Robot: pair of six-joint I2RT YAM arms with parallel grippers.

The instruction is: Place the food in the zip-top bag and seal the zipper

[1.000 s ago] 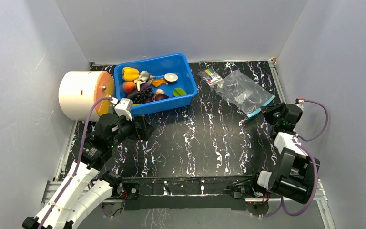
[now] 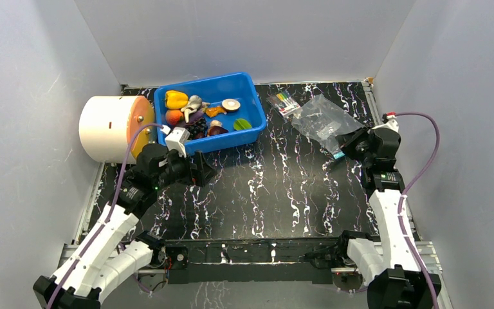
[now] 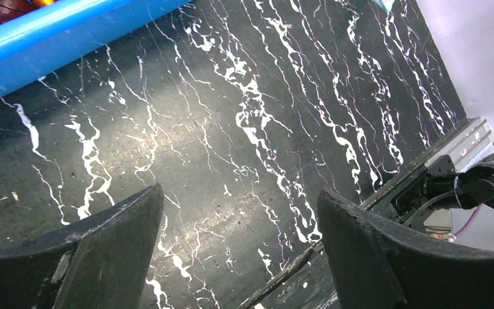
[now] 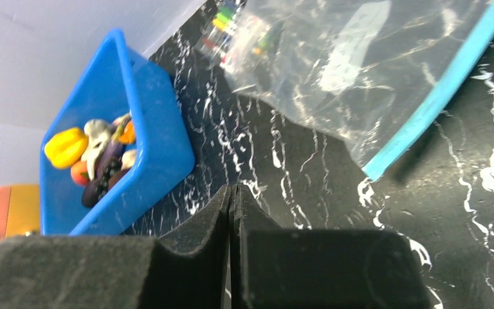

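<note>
A clear zip top bag (image 2: pixel 323 121) lies flat at the back right of the table, its light-blue zipper strip (image 4: pixel 440 98) towards the front right. Above that zipper edge in the top view is my right gripper (image 2: pixel 342 143), partly covering the strip. Its fingers (image 4: pixel 193 241) are shut together, with nothing showing between them and the bag apart from them in the right wrist view. Toy food, among it a yellow pepper (image 2: pixel 176 99) and a green piece (image 2: pixel 242 124), sits in the blue bin (image 2: pixel 255 109). In front of the bin, my left gripper is open over bare table.
A flat packet with coloured stripes (image 2: pixel 283 103) lies against the bag's left end. At the left wall stands a white and orange cylinder (image 2: pixel 112 129). The table's middle and front are free; walls close in the sides and back.
My right arm has reached forward and left, bringing its gripper from beside the bag to over its zipper edge. The left gripper has shifted slightly right. Bag and food look unmoved.
</note>
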